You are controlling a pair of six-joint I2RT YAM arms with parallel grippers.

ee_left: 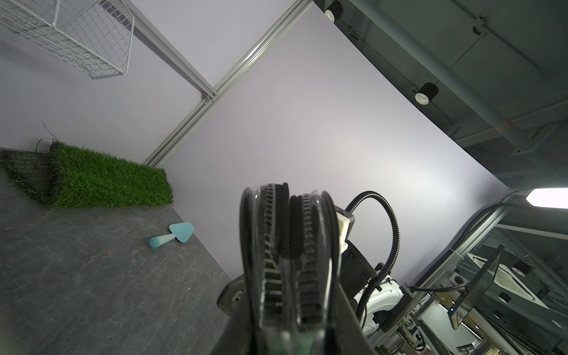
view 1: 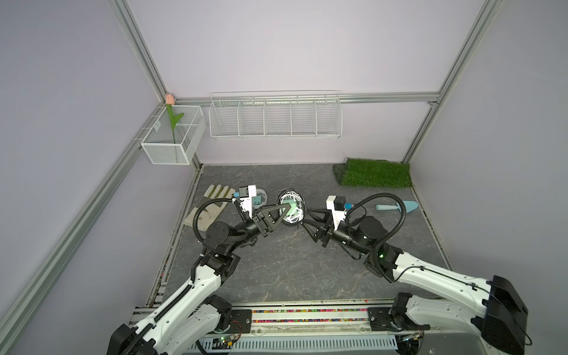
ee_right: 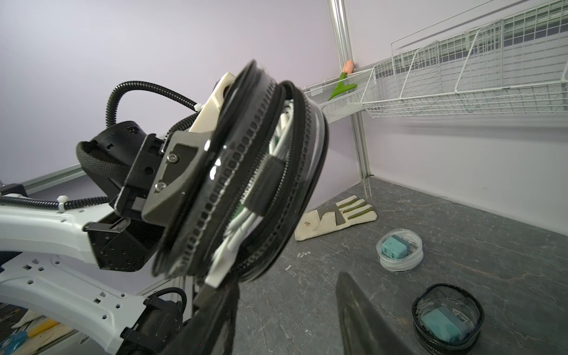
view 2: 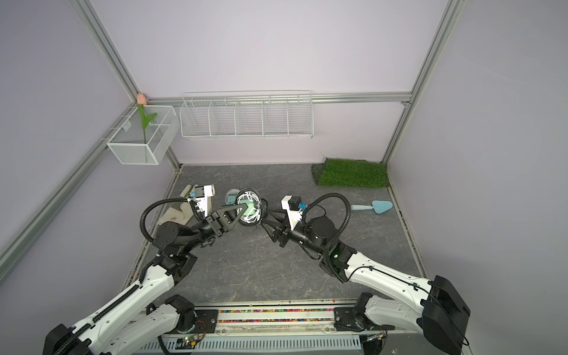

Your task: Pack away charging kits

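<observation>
My left gripper (view 1: 288,207) is shut on a round clear charging pouch (view 1: 295,215), holding it above the floor. In the right wrist view the black zipper rims (ee_right: 307,145) of this pouch stand apart along the facing side, with white cable (ee_right: 239,227) showing between them. A pale tab (ee_right: 216,269) hangs at its lower edge. My right gripper is open close to that edge, nothing clearly between its fingers. On the floor lie a white-rimmed pouch (ee_right: 402,265) and a black-rimmed pouch (ee_right: 421,338), each with a teal charger inside.
An empty white wire basket (view 1: 276,118) hangs on the back wall. A smaller white basket (view 1: 172,155) at left holds a tulip (view 1: 170,99). A glove (view 1: 204,220), turf (view 1: 378,172) and trowel (view 1: 408,206) lie round the floor; its front middle is clear.
</observation>
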